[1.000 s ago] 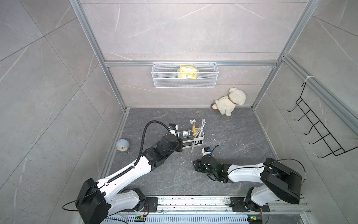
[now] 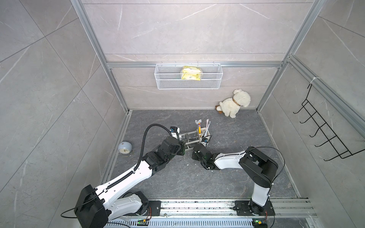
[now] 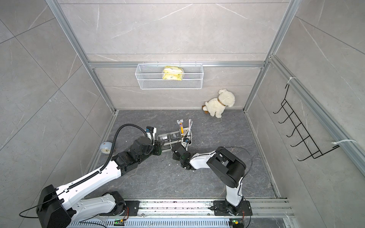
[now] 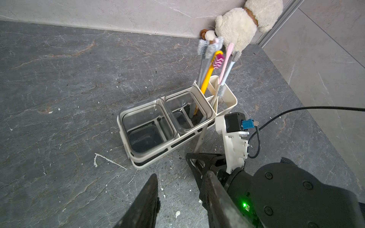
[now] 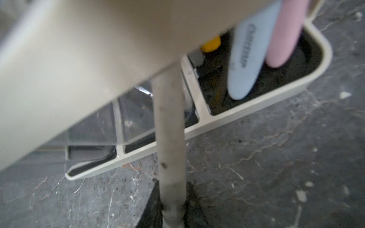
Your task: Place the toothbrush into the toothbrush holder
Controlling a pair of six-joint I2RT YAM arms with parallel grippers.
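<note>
A toothbrush's pale handle (image 5: 170,133) sticks out over the front of the toothbrush holder (image 4: 159,153). My right gripper is shut on this handle, with one dark finger on each side. In the left wrist view, grey bristles (image 4: 220,91) at the holder's right end appear to be its head, so the toothbrush leans across the front rim. Open and empty, my left gripper stands in front of the holder, with floor between its fingers.
Upright in the holder's right end are several other toothbrushes, including a yellow one (image 4: 208,77) and a pink one (image 4: 227,60). Clear cups (image 4: 146,129) fill its left compartments. A white plush dog (image 2: 232,104) sits by the back wall. Floor left of the holder is clear except for a small round white object by the left wall.
My right gripper has moved forward and left from the open floor to the protruding handle and now has hold of it. The holder with its toothbrushes has shifted slightly. The left arm has barely moved.
</note>
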